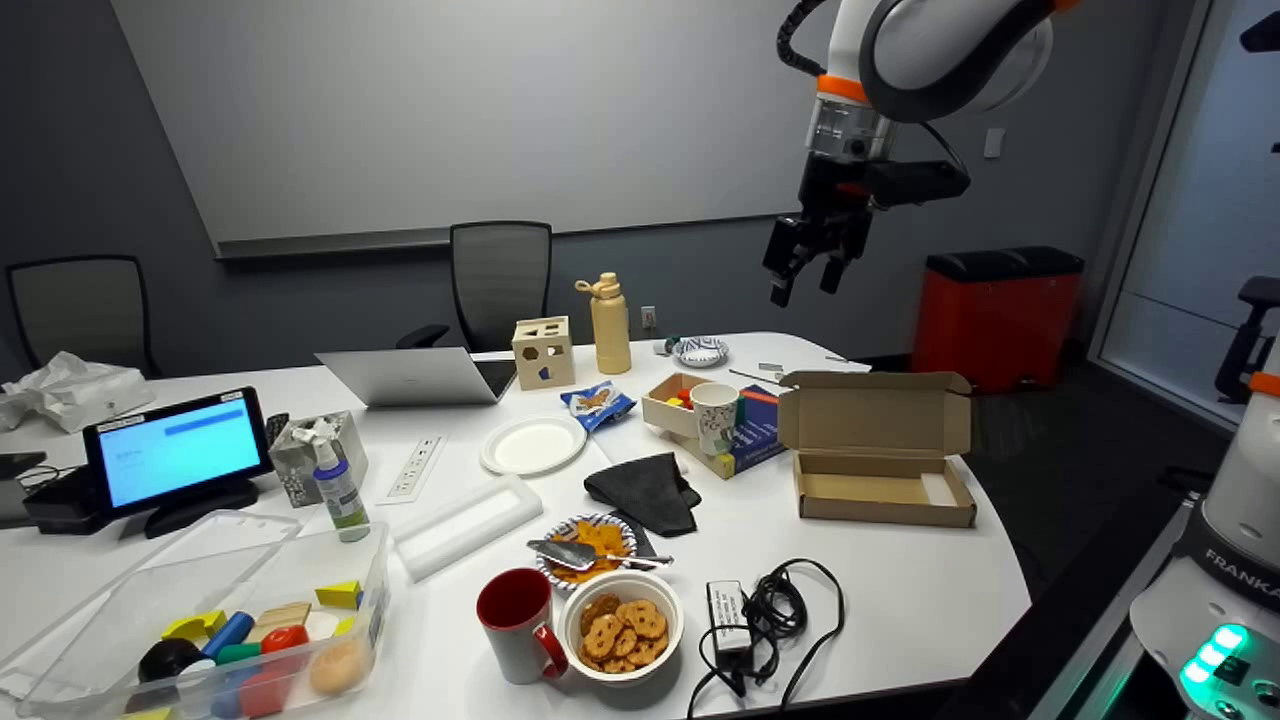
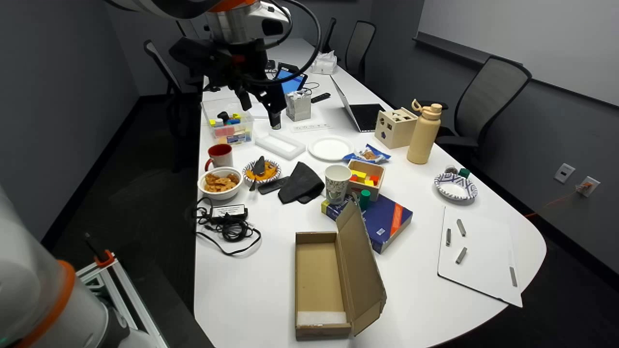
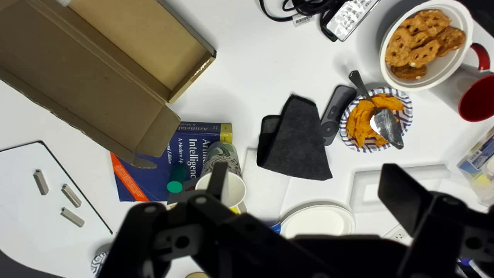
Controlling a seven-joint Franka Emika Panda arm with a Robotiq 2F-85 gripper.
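Note:
High above the table, my gripper (image 1: 806, 298) stands open with nothing between its fingers. In the wrist view its two dark fingertips are wide apart, and the table lies well below them. A black cloth (image 3: 298, 141) is spread near the middle of the table, partly over a dark flat object, with a remote (image 3: 337, 111) beside it. A patterned paper cup (image 2: 336, 184) stands upright on a blue book (image 2: 380, 223). Beside the cup is a small wooden box of colored blocks (image 2: 366, 176). An open cardboard box (image 1: 885, 490), its lid up, sits close to the book.
A bowl of pretzels (image 1: 621, 630), a red-and-white mug (image 1: 516, 636), a patterned bowl with a spoon (image 3: 377, 121) and a cable adapter (image 1: 727, 624) crowd one edge. A tall bottle (image 2: 424, 133) stands near the wooden shape cube (image 2: 394, 127). Bare table surrounds the cardboard box.

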